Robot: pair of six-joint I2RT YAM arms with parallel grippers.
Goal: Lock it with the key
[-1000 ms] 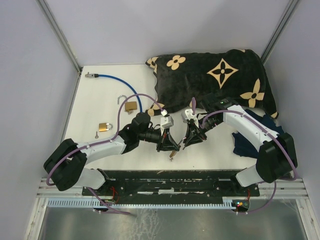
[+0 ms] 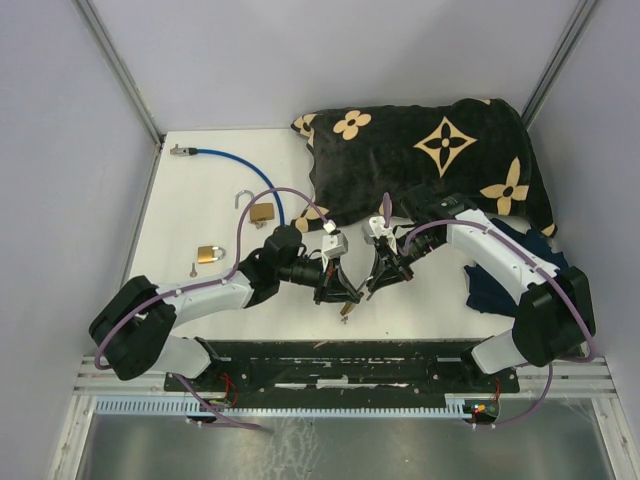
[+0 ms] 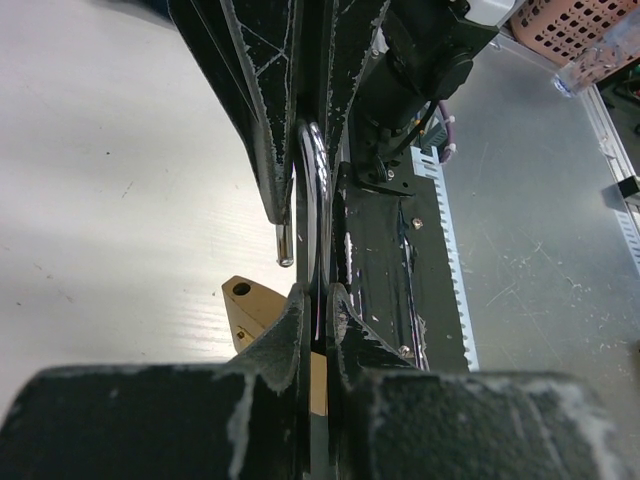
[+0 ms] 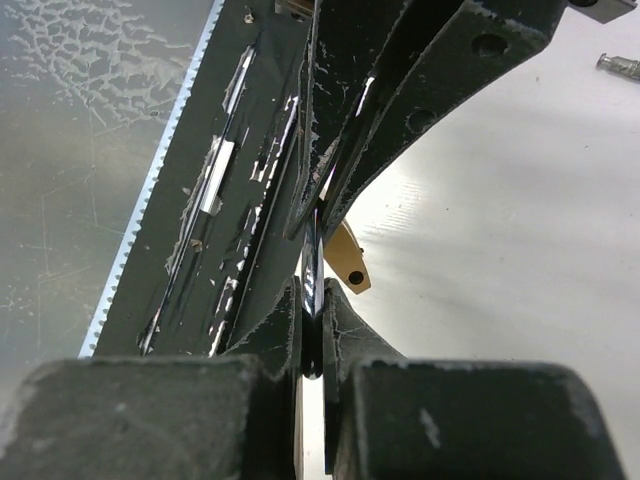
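My left gripper and right gripper meet above the table's front centre, both shut on a shiny steel shackle (image 3: pixel 315 160), which stands upright between their fingers. Behind them, a brass padlock body (image 3: pixel 255 305) with a round hole shows in the left wrist view, and also in the right wrist view (image 4: pixel 350 265), partly hidden by the grippers. In the top view another brass padlock (image 2: pixel 210 254) lies on the left, with a small key (image 2: pixel 193 270) just below it.
An open brass padlock, its shackle (image 2: pixel 243 196) swung out, and a blue cable (image 2: pixel 228 158) lie at the back left. A patterned dark cushion (image 2: pixel 420 150) fills the back right, a navy cloth (image 2: pixel 485 290) the right. The front edge is close below the grippers.
Both arms hold nearly the same pose over the last second, with at most a very slight shift at the grippers.
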